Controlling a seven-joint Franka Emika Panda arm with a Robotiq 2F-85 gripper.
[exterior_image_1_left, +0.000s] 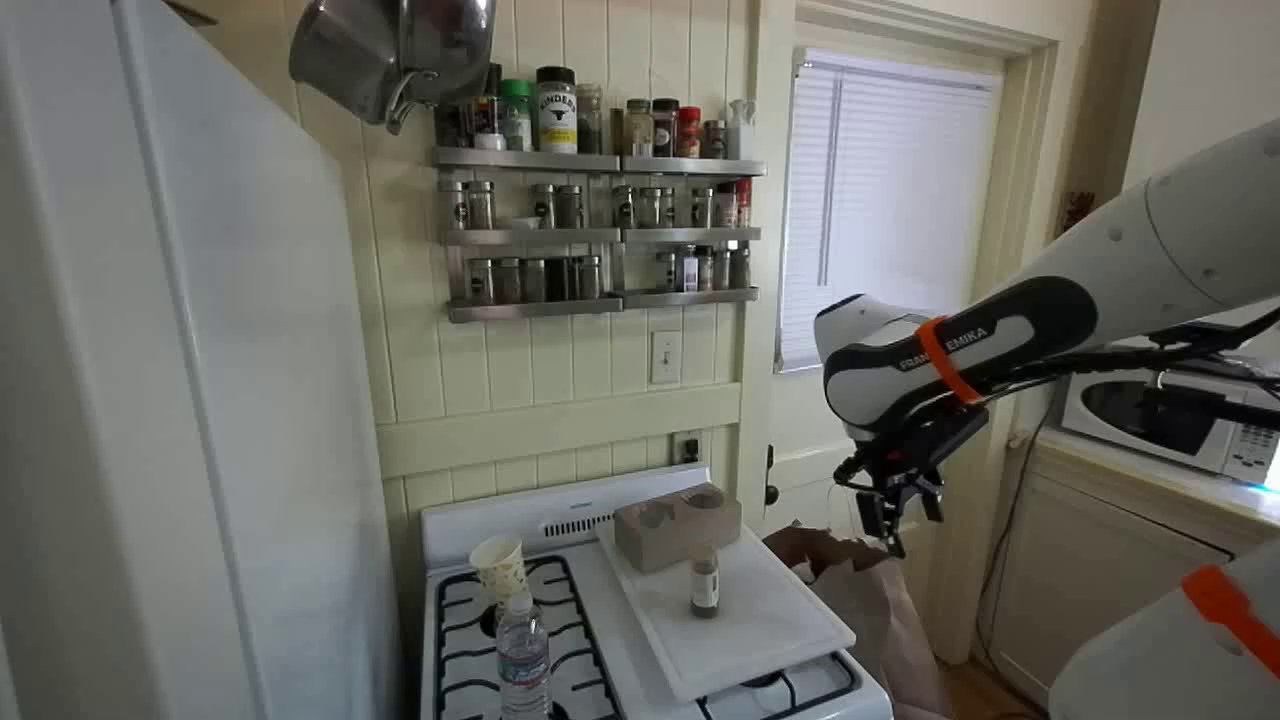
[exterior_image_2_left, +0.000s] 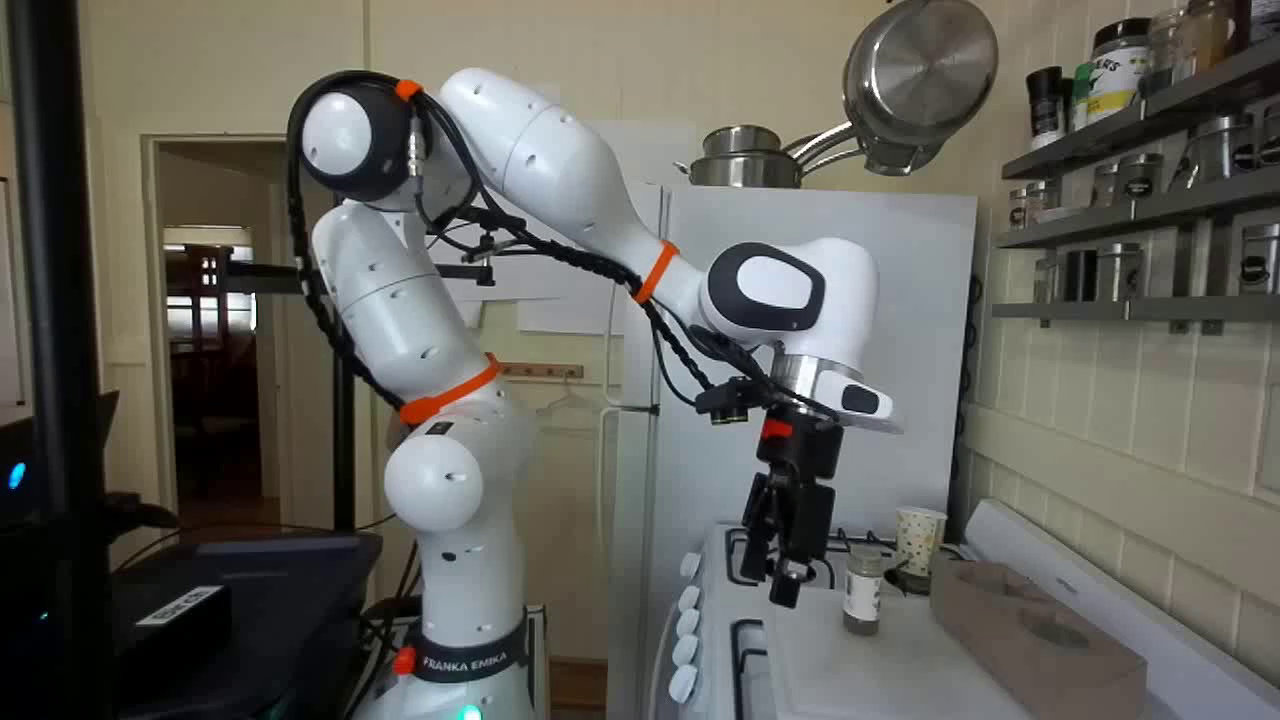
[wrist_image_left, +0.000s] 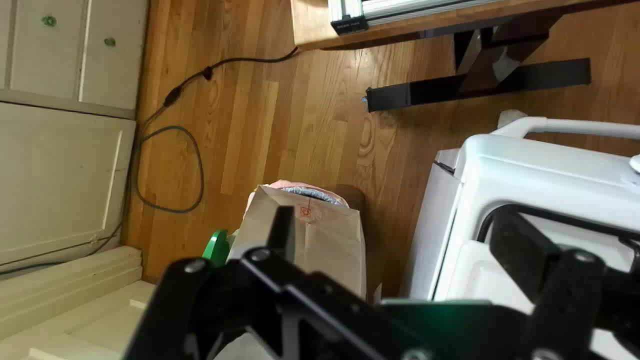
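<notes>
My gripper stands open, its two black fingers wide apart with nothing between them. Exterior view 1 has the gripper to the right of the stove, above a brown paper bag. A small spice jar with a pale label stands upright on a white board on the stove, apart from the gripper. Behind it sits a grey-brown block with round hollows in its top. From exterior view 2, the gripper appears left of the jar.
A water bottle and a patterned paper cup stand on the left burners. Spice shelves line the wall above. Below the gripper are the paper bag and the stove's corner, with open wooden floor beyond.
</notes>
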